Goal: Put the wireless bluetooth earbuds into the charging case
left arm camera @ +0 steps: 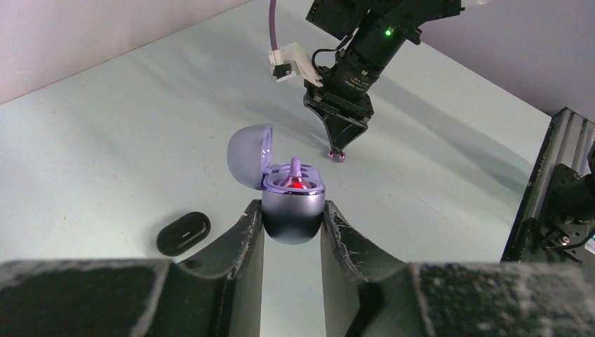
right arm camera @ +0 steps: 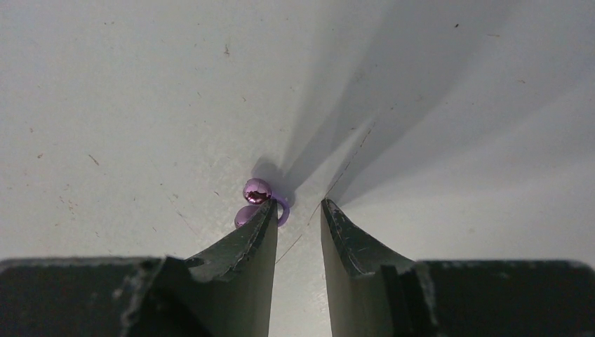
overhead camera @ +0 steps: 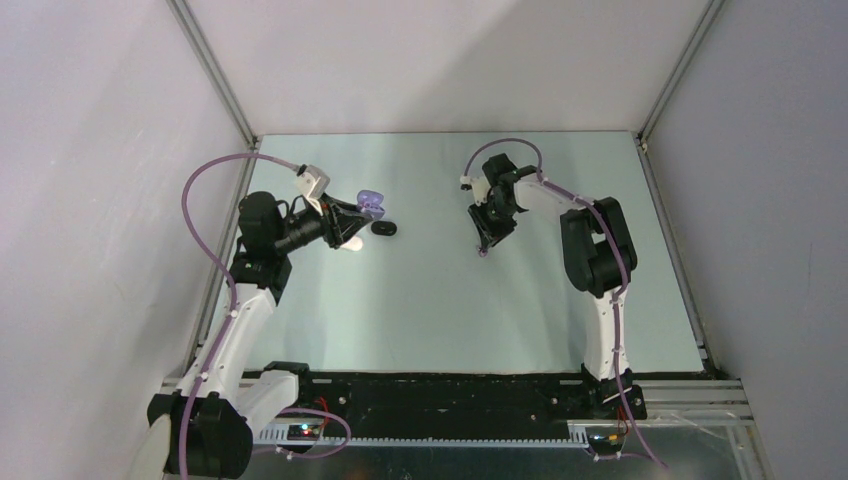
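The open lilac charging case [left arm camera: 292,214] is held upright by my left gripper, its lid raised, one earbud stem [left arm camera: 295,167] standing inside and a red light glowing. My right gripper is low over the table with its fingers apart; just at its left fingertip a purple earbud [right arm camera: 257,190] lies on the table, partly behind that finger. In the top view the case [overhead camera: 370,200] is left of centre, and my right gripper [overhead camera: 484,243] is right of centre.
A black oval object [overhead camera: 383,228] lies on the table below the case, beside a small white piece [overhead camera: 351,243]. The middle and front of the table [overhead camera: 420,320] are clear.
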